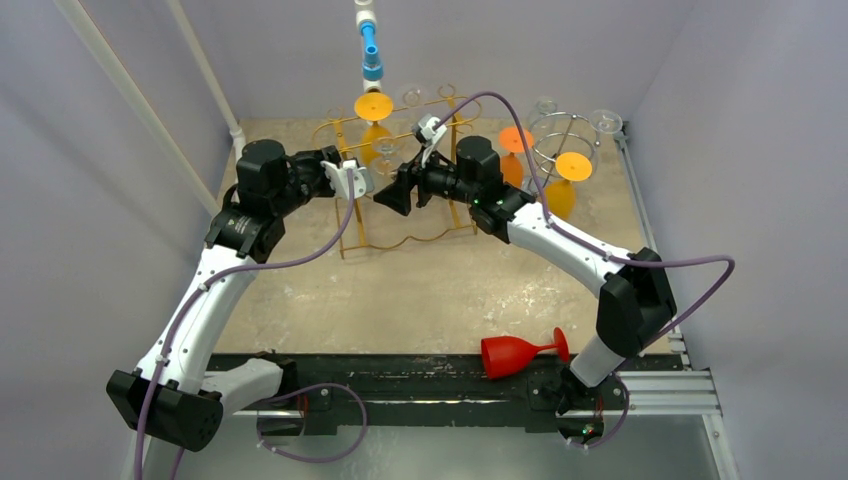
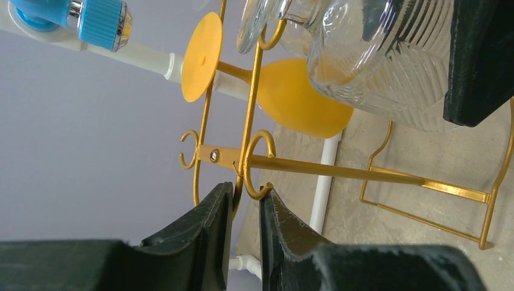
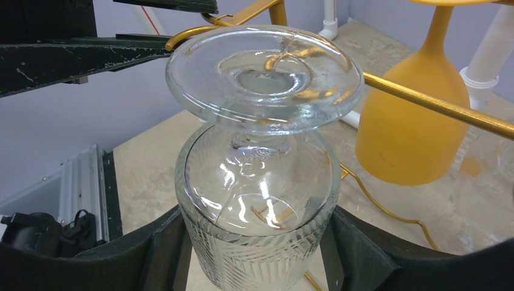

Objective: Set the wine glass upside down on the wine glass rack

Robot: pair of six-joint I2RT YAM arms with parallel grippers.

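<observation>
A clear, ribbed wine glass (image 3: pixel 260 182) is upside down at the gold rack's (image 1: pixel 410 240) front rail, its round foot on top. My right gripper has its fingers on both sides of the bowl; whether they press on it is hidden by the glass. At the rack's left end, my left gripper stands slightly open around the rail by a gold curl. A narrow gap shows between its fingers. In the top view, the arms partly cover the front rail and the glass.
A yellow glass (image 1: pixel 374 107) hangs upside down on the rack's rear rail. To the right stands a round metal rack (image 1: pixel 563 140) with orange, yellow and clear glasses. A red glass (image 1: pixel 510 355) lies at the front edge. The table's middle is clear.
</observation>
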